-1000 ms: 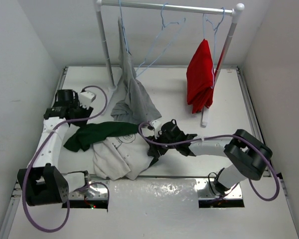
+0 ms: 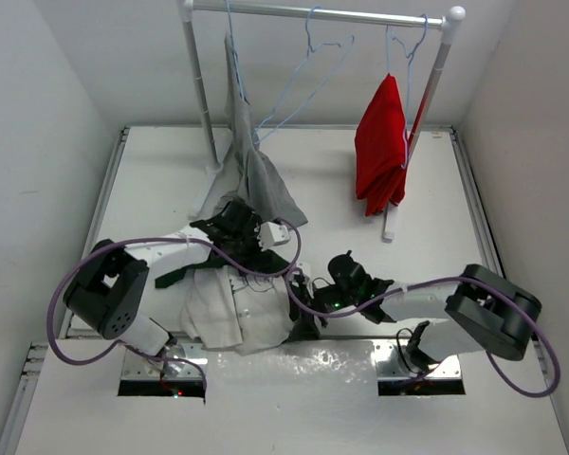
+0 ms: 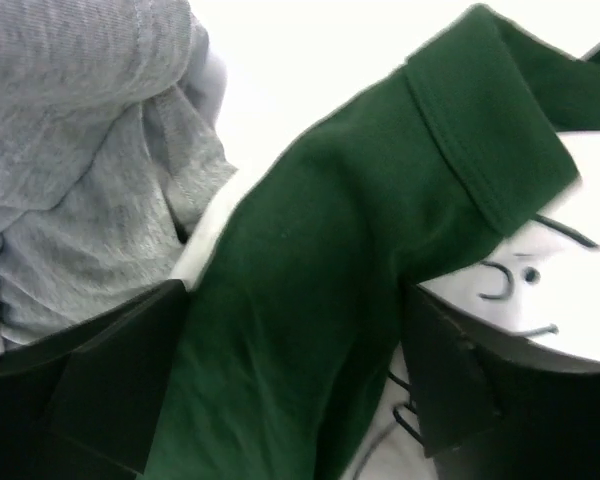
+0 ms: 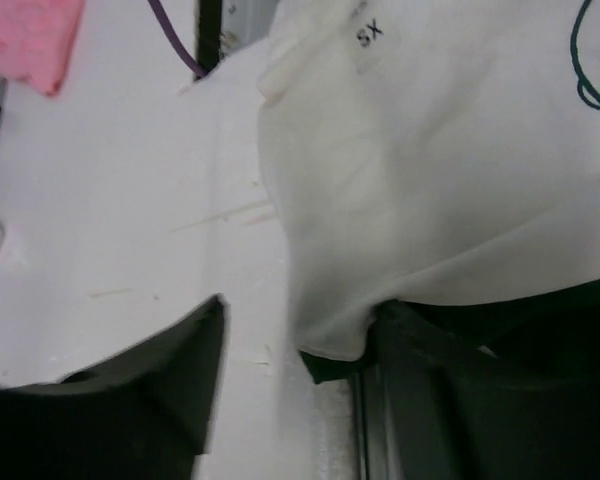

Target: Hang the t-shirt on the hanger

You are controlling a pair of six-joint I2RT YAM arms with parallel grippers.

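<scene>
The white t shirt (image 2: 211,308) with green parts (image 2: 171,278) lies crumpled at the table's front left of centre. My left gripper is over its green section; in the left wrist view the fingers stand apart, with a green fold (image 3: 300,230) between them. At the shirt's right side my right gripper is open. A white corner with a green edge (image 4: 332,370) reaches to its right finger; contact is unclear. A thin blue hanger (image 2: 310,45), seemingly empty, hangs from the rail above.
Grey cloth (image 2: 270,194) hangs from the rack (image 2: 322,13), its lower end close to my left gripper. A red garment (image 2: 379,142) hangs at the right. Between them, the table (image 2: 332,180) is bare.
My left arm has swung from the far left to over the green part of the shirt. The right gripper has shifted slightly toward the front edge, and the shirt has moved a little.
</scene>
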